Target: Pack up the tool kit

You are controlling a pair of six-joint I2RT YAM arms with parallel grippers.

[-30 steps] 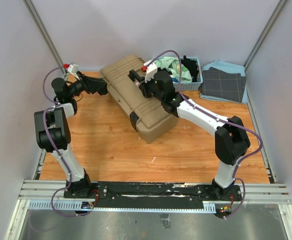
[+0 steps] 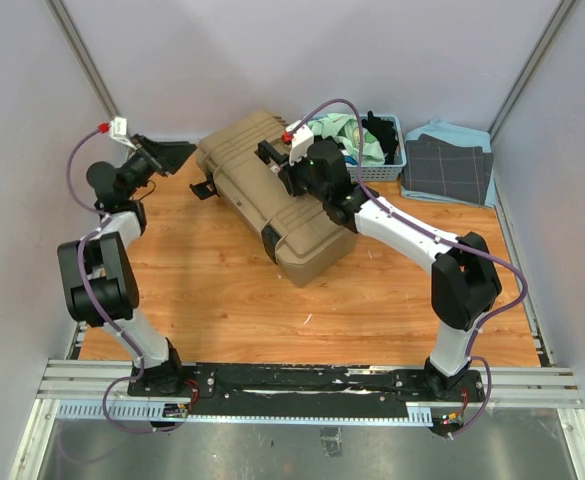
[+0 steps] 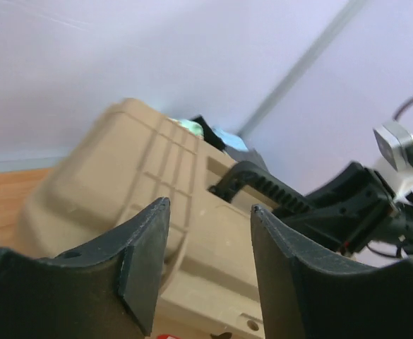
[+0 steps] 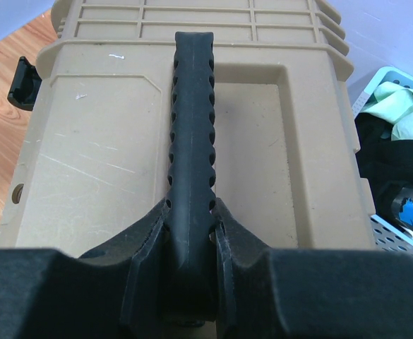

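A large tan hard case (image 2: 262,185) lies slanted across the table, its lid down. My right gripper is shut on the black ribbed carry handle (image 4: 192,120) on the case; the top view shows that arm reaching over the lid. At the case's upper left end, my left gripper (image 2: 190,152) hovers just off the corner. In the left wrist view its fingers (image 3: 147,258) stand apart with nothing between them, the case (image 3: 121,162) beyond. One black latch (image 2: 204,189) juts from the case's near side, while another latch (image 2: 270,240) sits flatter against it.
Behind the case stands a light blue basket (image 2: 400,150) holding green and black cloths. A folded dark cloth (image 2: 447,167) on light blue fabric lies at the back right. The wooden table (image 2: 192,290) is bare at front left and front right.
The left gripper has drawn back left, clear of the case's end. The near-side latch now shows jutting out where the gripper was. The right arm and case look unmoved.
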